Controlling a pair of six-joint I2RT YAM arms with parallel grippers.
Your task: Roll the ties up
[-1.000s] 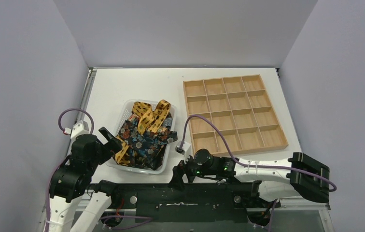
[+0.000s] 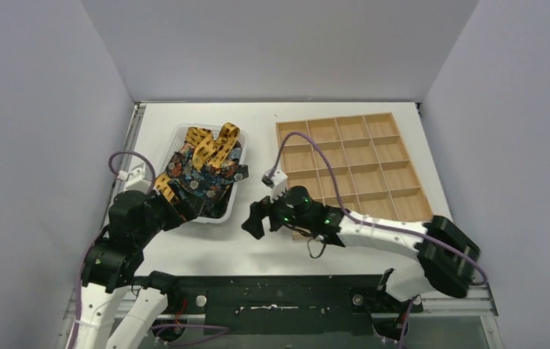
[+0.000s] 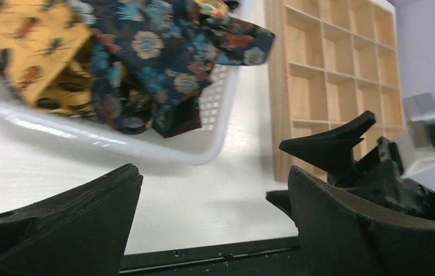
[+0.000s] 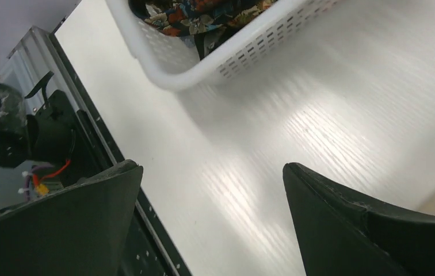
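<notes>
Dark floral ties and yellow patterned ties (image 2: 214,149) lie in a loose heap in a white basket (image 2: 214,221) on the left half of the table. In the left wrist view a floral tie (image 3: 163,52) hangs over the basket's rim. My left gripper (image 2: 185,202) is open at the basket's lower left, near the ties, with only empty table between its fingers. To the right of the basket, apart from it, my right gripper (image 2: 257,220) is open too. Bare white table shows between its fingers.
A wooden tray with empty square compartments (image 2: 345,149) fills the table's right side, its lower part hidden by the right arm. Dark structure (image 2: 294,305) borders the table's front edge. Clear white table lies behind the basket and in front of it.
The basket with its ties has moved away from the front edge, toward the back left. My right gripper moved away from the table's front edge. The left gripper shifted slightly right.
</notes>
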